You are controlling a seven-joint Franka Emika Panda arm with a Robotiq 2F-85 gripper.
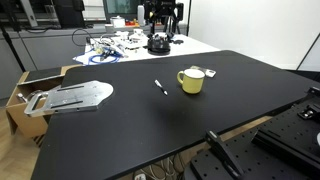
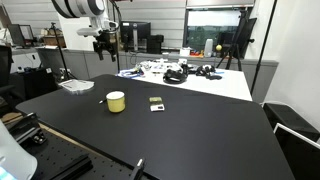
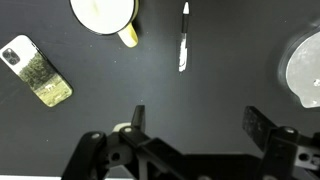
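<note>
My gripper stands open above the dark tabletop, its two fingers wide apart with nothing between them. Ahead of it in the wrist view lies a black and white pen [image 3: 184, 40]. To the left of the pen is a yellow mug [image 3: 128, 36] with a white inside, cut off by the top edge; it stands upright in exterior view 1 [image 1: 191, 83]. A phone with a patterned back [image 3: 37, 71] lies flat at the left. Part of a pale flat tray or board [image 3: 306, 72] shows at the right edge.
The whole pale board [image 1: 72, 97] lies at the left of the table [image 1: 120, 130] in exterior view 1. Cables and equipment [image 1: 118, 45] clutter the background. Much of the tabletop is clear.
</note>
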